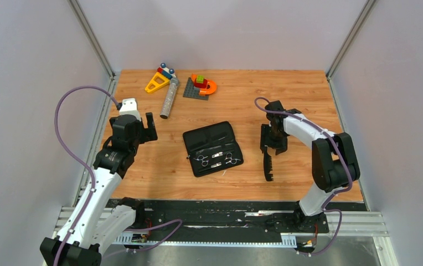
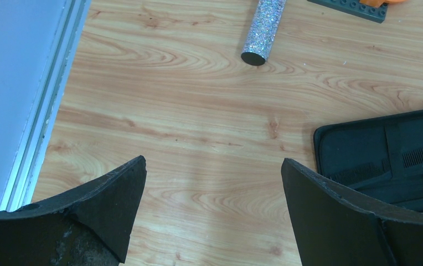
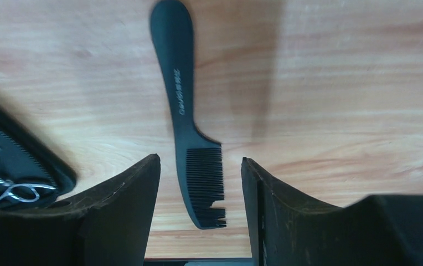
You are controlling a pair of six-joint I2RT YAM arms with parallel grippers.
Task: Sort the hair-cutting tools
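Observation:
A black handled comb lies on the table right of the open black tool case [image 1: 212, 138], which holds scissors [image 1: 202, 160] and other tools, with combs visible in the left wrist view. My right gripper [image 1: 273, 145] hangs open over the comb, nothing between its fingers; in the right wrist view the comb lies beyond and between the fingertips. My left gripper [image 1: 149, 127] is open and empty above the left of the table, left of the case.
A glittery cylinder [image 1: 169, 100], a yellow toy [image 1: 158, 82] and an orange-and-grey block toy [image 1: 197, 88] sit at the back left. The table between case and left wall is clear. Walls enclose three sides.

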